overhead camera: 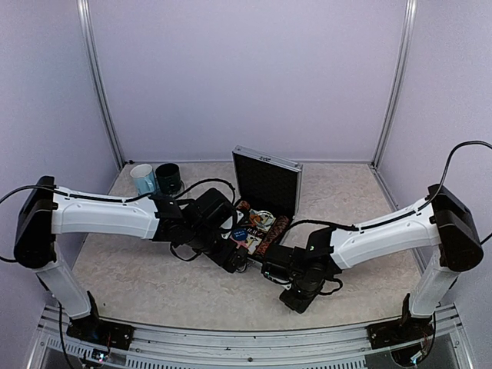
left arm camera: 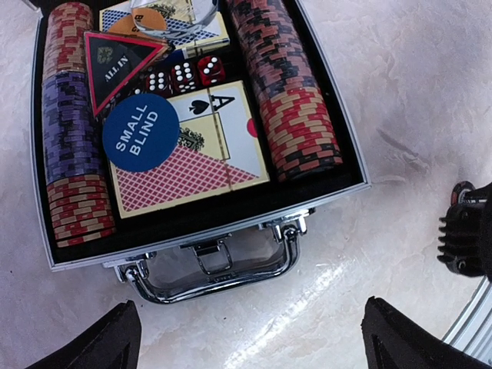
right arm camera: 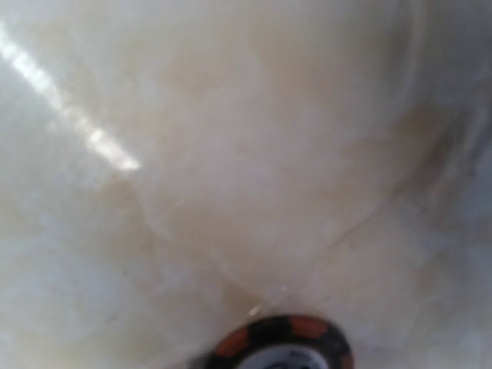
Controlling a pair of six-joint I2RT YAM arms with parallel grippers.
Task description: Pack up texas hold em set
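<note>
The open silver case (left arm camera: 231,228) holds rows of red, black and purple chips, playing cards, red dice, an ALL IN triangle (left arm camera: 115,68) and a blue SMALL BLIND disc (left arm camera: 141,132). Before its handle (left arm camera: 223,288), my left gripper is open and empty. My right gripper (overhead camera: 296,301) is low over the table, right of and in front of the case. A black and red chip (right arm camera: 286,338) shows at the bottom of the right wrist view, and a chip edge (left arm camera: 461,191) is beside the right gripper in the left wrist view. Right fingers are unclear; whether they hold the chip cannot be told.
The case lid (overhead camera: 266,183) stands raised at the back. A light blue mug (overhead camera: 143,178) and a black mug (overhead camera: 167,178) are at the back left. Bare table (overhead camera: 350,196) lies to the right of the case.
</note>
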